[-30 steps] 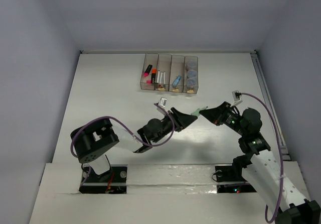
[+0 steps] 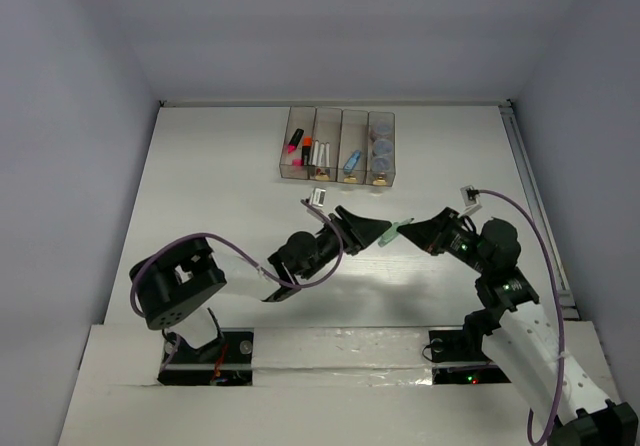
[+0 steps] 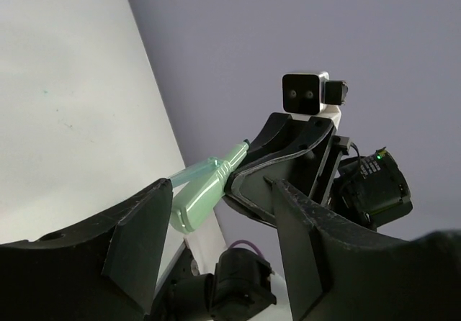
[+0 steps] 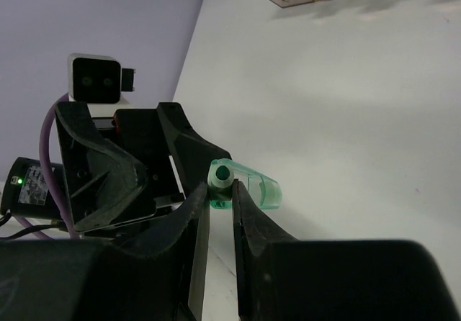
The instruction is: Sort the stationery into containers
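In the top view, a mint-green pen-shaped item [image 2: 390, 233], probably a highlighter, bridges the small gap between the two grippers over the middle of the table. My right gripper is shut on one narrow end of it. Its wider end [image 3: 193, 207] points toward my left gripper, which is open, its fingers spread and not closed on the item. The clear-walled organizer [image 2: 338, 178] stands at the back. Its compartments hold dark and pink markers [image 2: 294, 140], an orange-topped marker [image 2: 307, 153], white sticks [image 2: 321, 155] and a blue item [image 2: 352, 161].
Stacked round translucent pieces [image 2: 382, 148] fill the organizer's rightmost compartment. Around the arms, the white table [image 2: 220, 156] is bare on both sides. Grey walls [image 2: 70, 166] enclose the workspace.
The left gripper has drawn slightly left, away from the right one, and more of the green item shows between them. The right arm has barely shifted, and the organizer's contents look the same.
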